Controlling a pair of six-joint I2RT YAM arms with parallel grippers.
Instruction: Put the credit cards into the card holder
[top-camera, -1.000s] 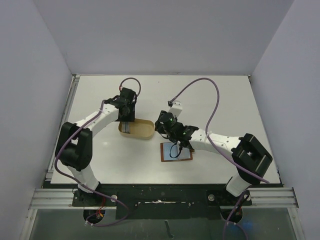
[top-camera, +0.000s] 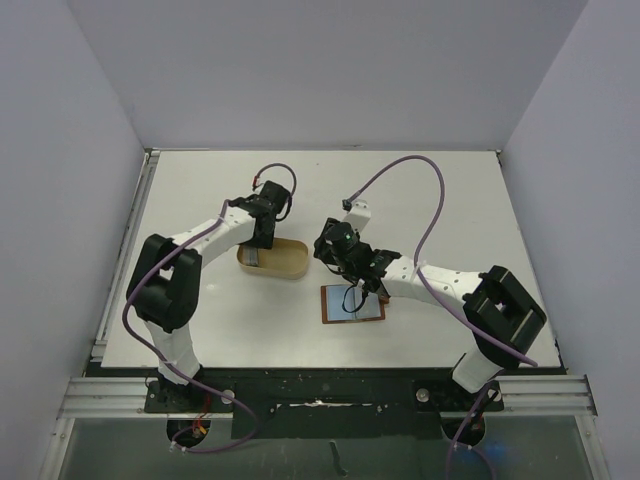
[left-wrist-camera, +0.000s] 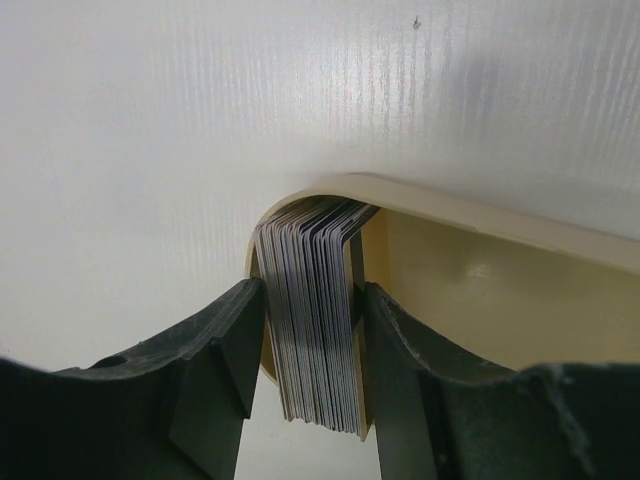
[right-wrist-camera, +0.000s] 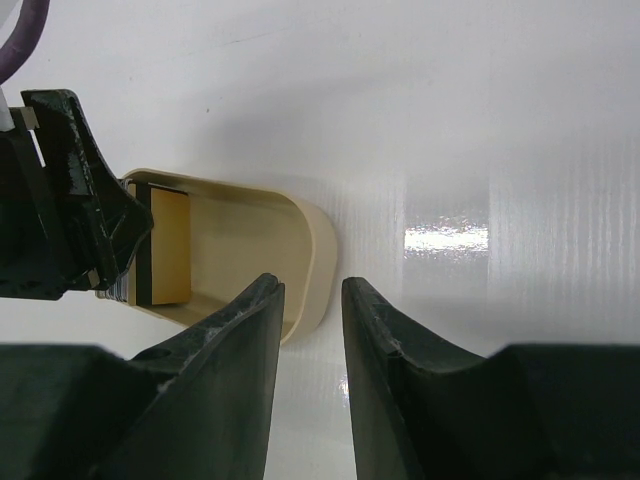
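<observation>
In the left wrist view a stack of cards (left-wrist-camera: 310, 320) stands on edge at one end of an oval tan box (left-wrist-camera: 480, 225). My left gripper is open over that end, its fingers on either side of the stack; whether they touch the cards is unclear. The blue-grey card holder (top-camera: 345, 302) with brown edges lies on the table at centre right, partly hidden beneath my right arm. Right of the box, my right gripper hangs part open above the table, nothing between its fingers.
The left gripper's dark body (right-wrist-camera: 70, 200) covers the card end of the box in the right wrist view. White table (top-camera: 440, 200) lies bare behind and right of the arms. Grey walls (top-camera: 330, 75) enclose the table.
My left gripper has shifted slightly right and come lower over the card end of the box. The right arm has moved a little to the right. Box and holder have not moved.
</observation>
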